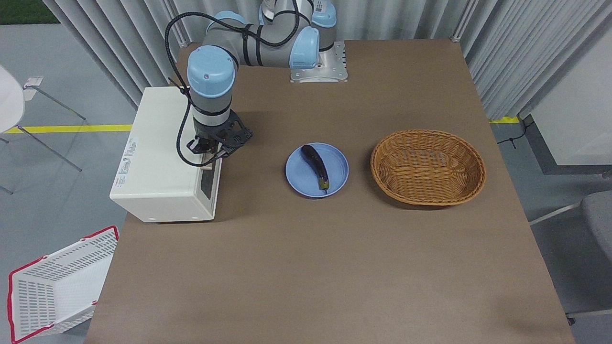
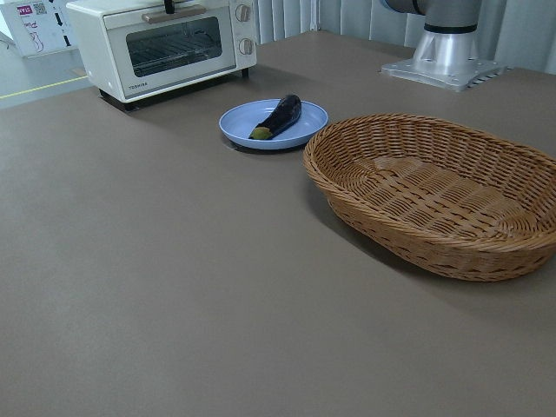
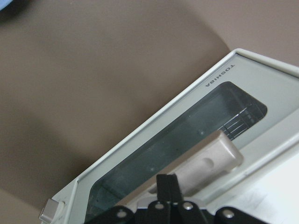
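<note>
A white Toshiba toaster oven (image 1: pixel 155 166) stands at the table's left side, its glass door closed in the left and wrist views. My gripper hangs at the door's pale handle (image 3: pixel 205 163), over the oven's front top edge; its narrow black tip looks shut, and I cannot tell whether it touches the handle. A dark eggplant (image 1: pixel 314 163) lies on a blue plate (image 1: pixel 298 180) right of the oven. An oval wicker basket (image 1: pixel 427 166) stands farther right, empty.
The brown table (image 1: pixel 333 269) is clear in front and at the back right. The arm's base plate (image 1: pixel 318 74) sits at the back edge. A white plastic crate (image 1: pixel 63 281) is on the floor at the lower left.
</note>
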